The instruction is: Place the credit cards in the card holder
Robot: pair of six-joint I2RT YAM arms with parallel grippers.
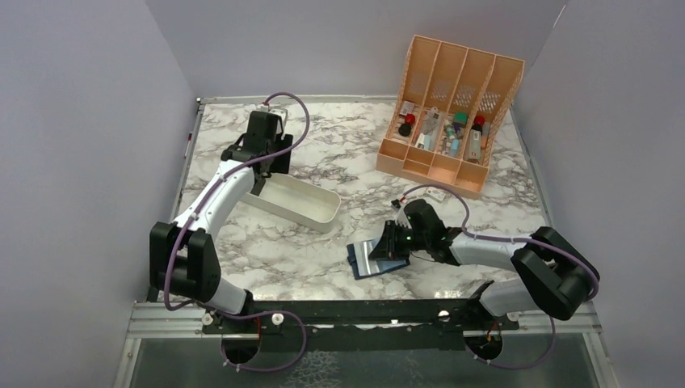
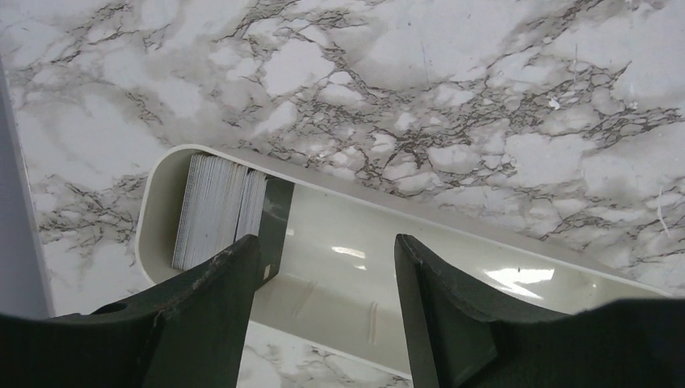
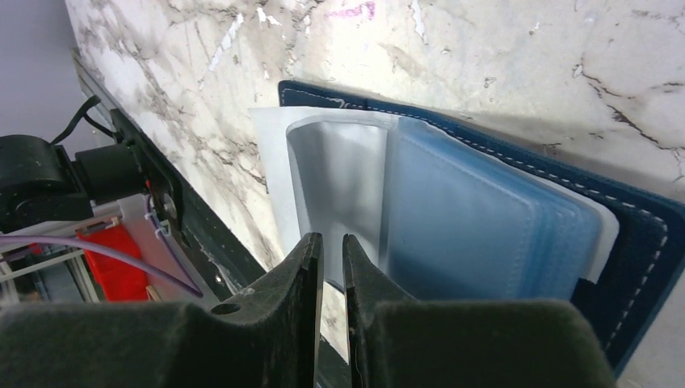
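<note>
A stack of white cards [image 2: 212, 210] stands at the left end of a long white tray [image 2: 347, 218], with a dark card beside it. My left gripper hovers open over this tray, nothing between its fingers. The navy card holder [image 3: 630, 267], with clear blue sleeves [image 3: 460, 210], lies at the front centre; a whitish sleeve is opened at its left side. My right gripper is over that sleeve, its fingertips slightly apart with nothing visible between them.
An orange compartment organiser [image 1: 432, 170] holding bottles and small items stands at the back right. Bare marble table [image 1: 339, 129] surrounds the tray, and the front edge lies just below the holder.
</note>
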